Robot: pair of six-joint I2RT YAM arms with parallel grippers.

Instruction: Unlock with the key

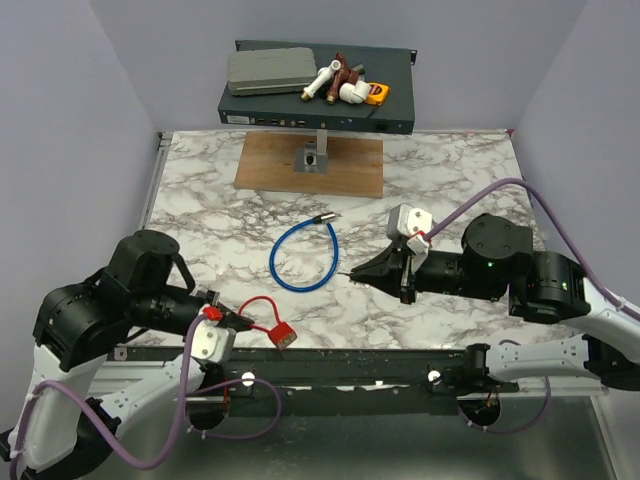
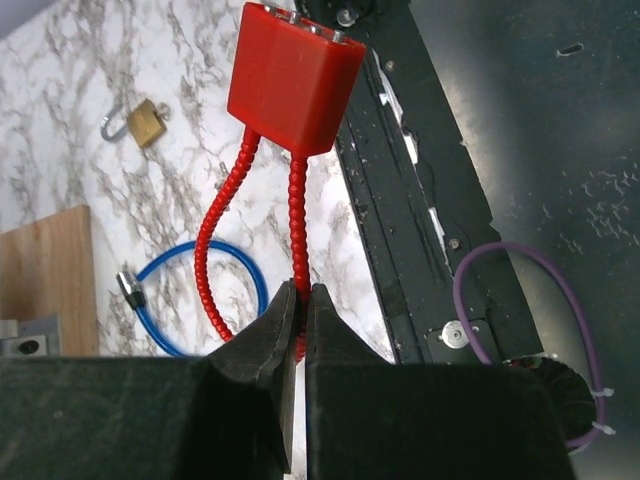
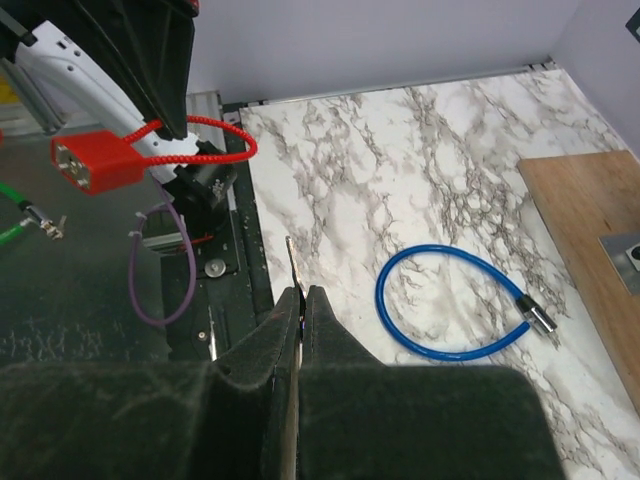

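A red lock [image 2: 295, 80] with a beaded red cable [image 2: 299, 215] hangs from my left gripper, which is shut on that cable loop. The body sticks out beyond the fingertips, over the table's front edge. In the right wrist view the red lock [image 3: 98, 162] shows round silver metal spots on its end face. My right gripper [image 1: 351, 275] is shut on a thin metal key [image 3: 293, 260], whose narrow blade projects past the fingertips; its held part is hidden. Key and red lock are well apart, with the key to the lock's right in the top view.
A blue cable lock [image 1: 275, 262] lies looped on the marble table [image 1: 440, 165]. A brass padlock [image 2: 147, 124] rests there too. A wooden board [image 1: 265, 165] with a metal fitting is at the back, below a dark shelf unit [image 1: 300, 115] bearing several items.
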